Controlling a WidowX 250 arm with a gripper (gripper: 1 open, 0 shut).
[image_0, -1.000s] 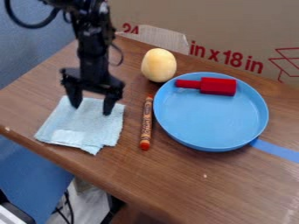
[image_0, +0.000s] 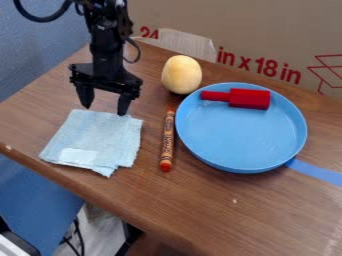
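Note:
My gripper (image_0: 104, 101) stands open at the left of the table, its two black fingers apart just above the back edge of a pale blue folded cloth (image_0: 94, 142). I see nothing held between them. To the right of the cloth lies a long orange-red patterned stick (image_0: 167, 142). A blue plate (image_0: 241, 138) holds a red object with a handle (image_0: 249, 98) near its back rim. A pale yellow round object (image_0: 182, 75) sits behind the stick.
The wooden table (image_0: 214, 215) is clear at the front right. A cardboard box (image_0: 274, 40) stands along the back. Blue tape (image_0: 315, 172) runs right of the plate. The table's edge is at lower left.
My gripper has moved up and back, away from over the middle of the cloth. The cloth and the other objects look unmoved.

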